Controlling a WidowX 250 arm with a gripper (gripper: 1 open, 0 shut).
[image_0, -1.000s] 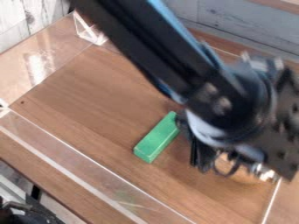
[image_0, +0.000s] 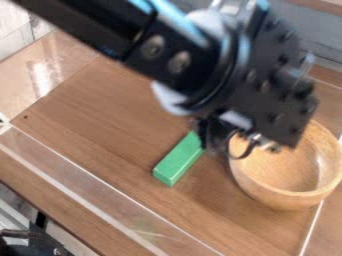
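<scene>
A green block (image_0: 178, 160) lies flat on the wooden table. Right of it sits a round wooden bowl (image_0: 289, 186). The dark arm reaches in from the top left, and its gripper (image_0: 230, 140) hangs over the gap between the block's upper end and the bowl's left side. The fingertips are small and blurred against the bowl, partly hidden by the wrist housing.
The bare wooden table (image_0: 94, 130) is clear on the left. Clear strips run along its front and right edges. A white slatted wall stands at the upper left.
The arm and gripper have moved up and back, uncovering more of the bowl. The green block has not visibly moved.
</scene>
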